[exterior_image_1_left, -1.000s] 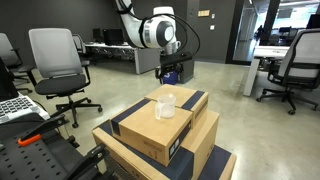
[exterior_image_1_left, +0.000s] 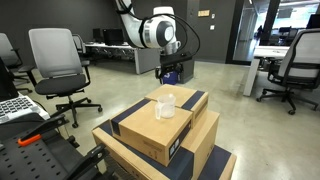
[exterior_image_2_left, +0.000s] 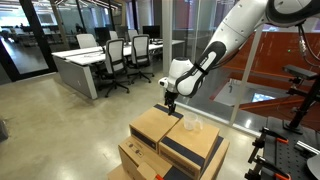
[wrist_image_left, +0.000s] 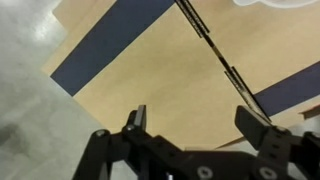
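Note:
A translucent white container (exterior_image_1_left: 167, 105) stands on the top of the stacked cardboard boxes (exterior_image_1_left: 150, 128). Its pale form also shows as a container (exterior_image_2_left: 191, 122) in exterior view 2, and only a strip of its rim (wrist_image_left: 278, 2) enters the wrist view at the top right. My gripper hangs over the cardboard, apart from the container, its two fingers spread wide with nothing between them. In exterior view 1 the dark gripper (exterior_image_1_left: 170, 67) is beyond the container and higher up.
Dark tape bands (wrist_image_left: 110, 45) cross the box tops, and a narrow dark seam (wrist_image_left: 215, 50) parts two boxes. Office chairs (exterior_image_1_left: 62, 70) stand to the left and right. A dark tabletop (exterior_image_1_left: 40, 155) fills the near left corner. Bare floor surrounds the stack.

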